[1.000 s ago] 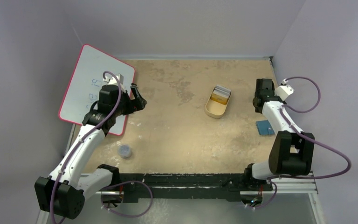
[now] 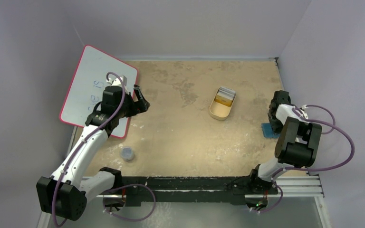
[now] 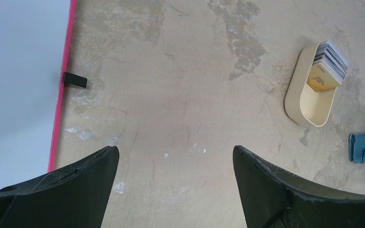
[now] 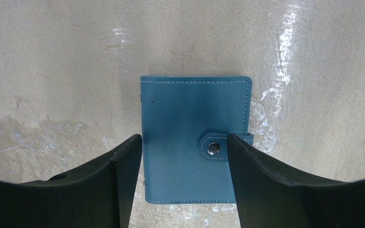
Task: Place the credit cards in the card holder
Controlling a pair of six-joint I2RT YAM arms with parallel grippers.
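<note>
The blue leather card holder, with a snap strap, lies flat on the table at the right. My right gripper is down over it, fingers part open at either side of it, one near the snap tab. A cream container holds a stack of cards at its back end, right of the table's middle. My left gripper hangs open over the table's left part, nothing between its fingers.
A whiteboard with pink edges lies at the left. A small round grey object sits at the front left. The table's middle is clear.
My right gripper has moved rightward and toward the front, down onto the blue holder. The left arm and the container stay as they were.
</note>
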